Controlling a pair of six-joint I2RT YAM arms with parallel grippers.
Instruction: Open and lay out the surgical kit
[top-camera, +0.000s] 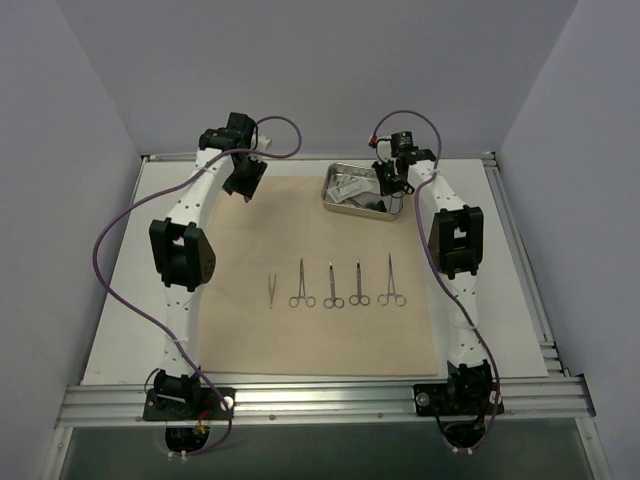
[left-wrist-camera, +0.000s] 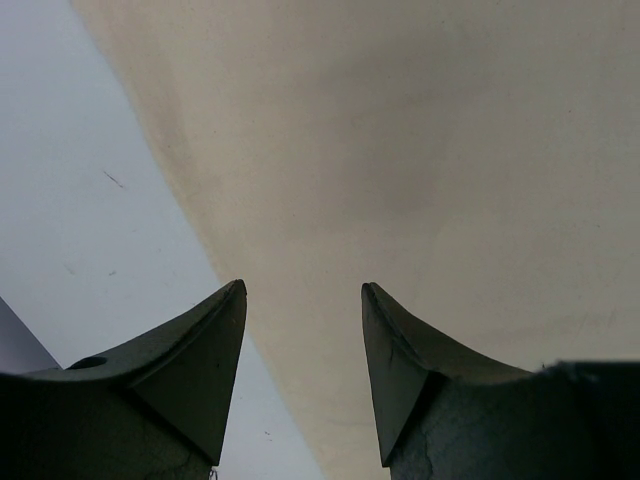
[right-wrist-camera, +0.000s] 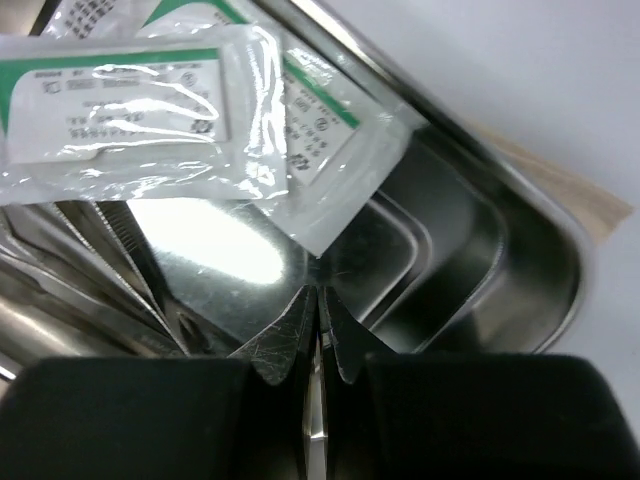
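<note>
A steel tray (top-camera: 340, 208) sits at the back right of the beige mat. Inside, in the right wrist view, lie sealed white-and-green packets (right-wrist-camera: 130, 110) and steel instruments (right-wrist-camera: 70, 290) on the left. My right gripper is shut over the tray, nothing visible between its fingers. My left gripper stands part open over bare mat at the back left. In the front half a row holds tweezers (top-camera: 272, 290) and several scissor-like instruments (top-camera: 333, 300).
The beige mat (top-camera: 260, 230) is bare at the back left and middle. White table (top-camera: 500, 290) flanks it on both sides.
</note>
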